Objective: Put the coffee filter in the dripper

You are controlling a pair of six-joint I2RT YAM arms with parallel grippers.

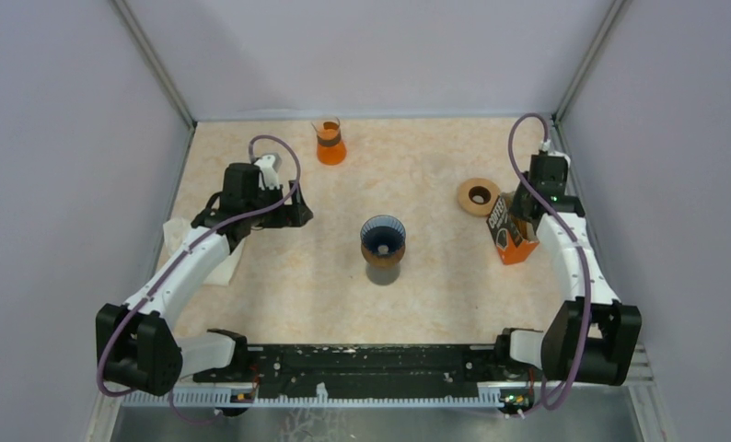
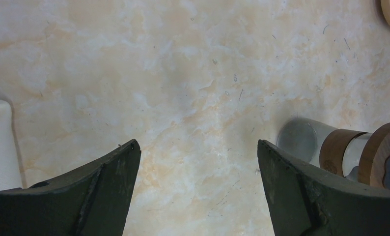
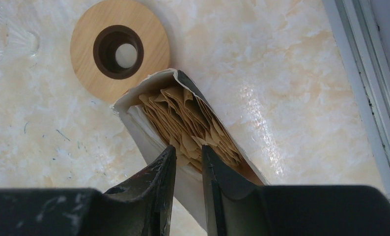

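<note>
The blue ribbed dripper (image 1: 382, 237) sits in a wooden collar on a glass vessel near the table's middle. Brown paper coffee filters (image 3: 171, 115) stand packed in an open orange and black box (image 1: 512, 247) at the right. Over that box hangs my right gripper, its fingers partly open. Filter edges show between and beyond its fingers; whether the tips touch the paper cannot be told. My left gripper is wide open above bare table, left of the dripper, with nothing between its fingers.
A wooden ring stand (image 1: 477, 196) lies beside the filter box. Far back is a small carafe with an orange base (image 1: 330, 145). A white cloth (image 2: 0, 147) lies under the left arm. Open table surrounds the dripper.
</note>
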